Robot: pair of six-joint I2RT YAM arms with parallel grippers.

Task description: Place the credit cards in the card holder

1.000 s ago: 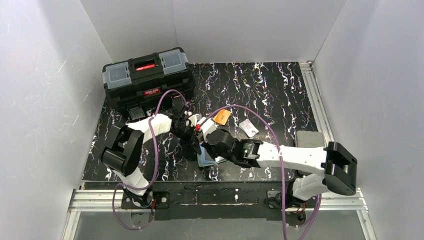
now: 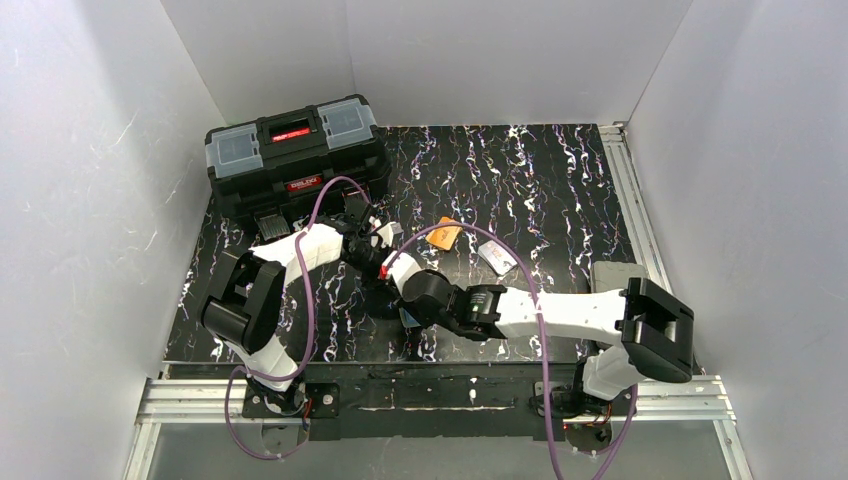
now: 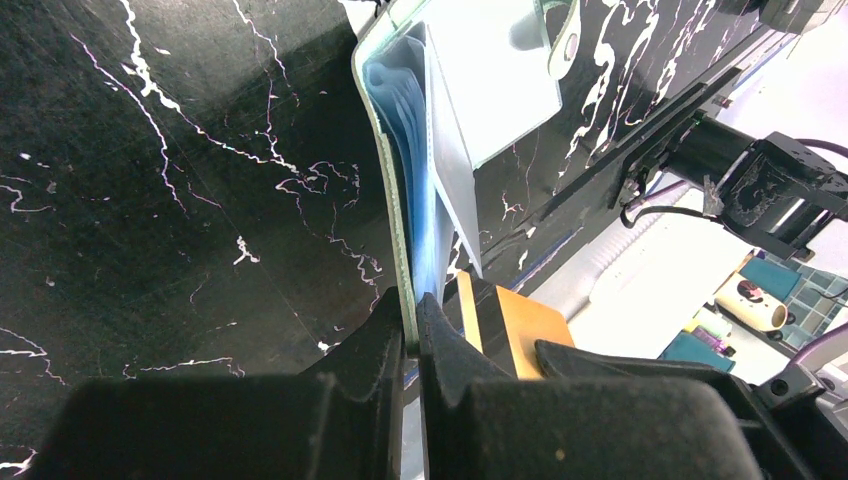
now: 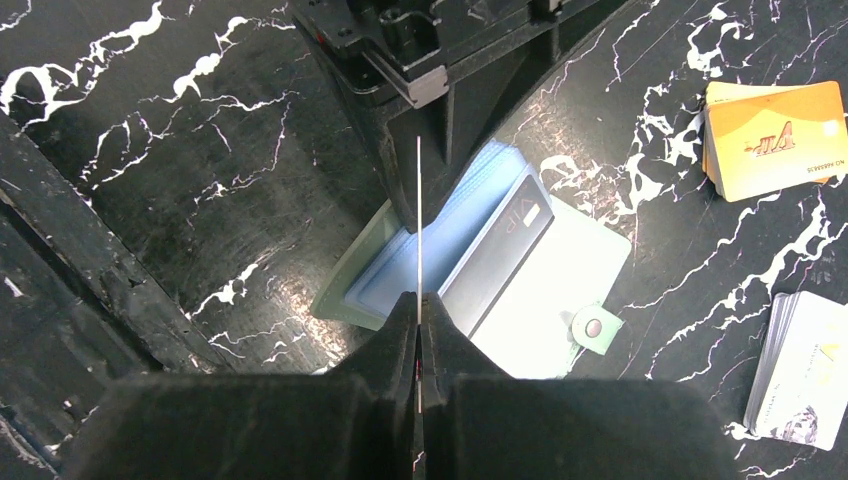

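Observation:
The card holder lies open on the marble table, its pale green cover and blue sleeves point(image 3: 415, 160) spread apart in the left wrist view. My left gripper is shut on its cover edge. In my right gripper, also shut, is a thin card, seen edge-on and held above the sleeves; its orange face point(image 3: 530, 330) shows in the left wrist view. The card looks apart from the sleeves. Orange cards point(image 4: 780, 145) and a stack of white cards point(image 4: 803, 370) lie beyond the holder. Both arms largely cover the holder from above.
A black toolbox point(image 2: 300, 155) stands at the back left. At the right edge sits a grey box point(image 2: 618, 276). Both grippers are close together over the holder, leaving little room between them. The table's back right is clear.
My right gripper and forearm have moved left and slightly toward the near side, now covering more of the holder. The left arm has barely moved. The loose cards stay in place.

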